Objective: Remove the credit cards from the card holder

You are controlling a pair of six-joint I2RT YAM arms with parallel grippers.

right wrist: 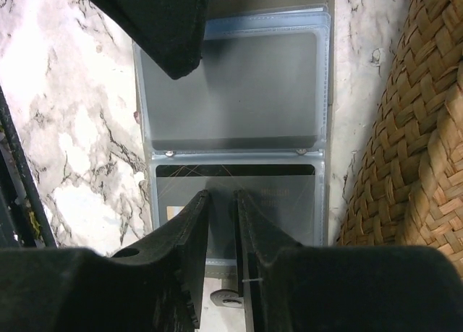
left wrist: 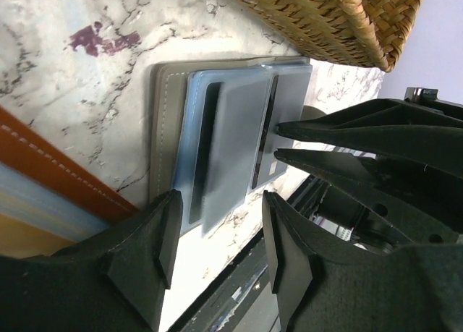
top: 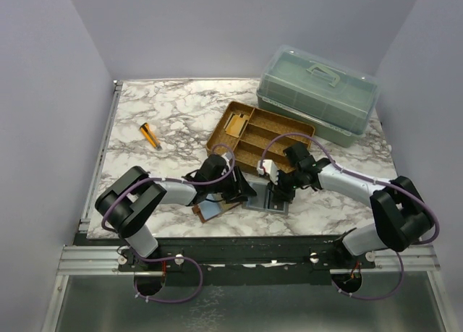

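Note:
The card holder [left wrist: 229, 137] lies open on the marble table, with two clear sleeves. In the right wrist view the upper sleeve [right wrist: 231, 93] is grey; the lower one holds a dark card [right wrist: 282, 209]. My right gripper is over that card, fingertips close together on or just above it; whether anything is between them is unclear. My left gripper stands open at the other sleeve, fingers either side of the pale insert's lower part.
A woven divided basket [top: 262, 133] borders the holder behind. A green lidded box [top: 318, 93] stands at the back right, a yellow cutter [top: 149, 135] at the back left. Other flat items [top: 211, 209] lie under my left arm.

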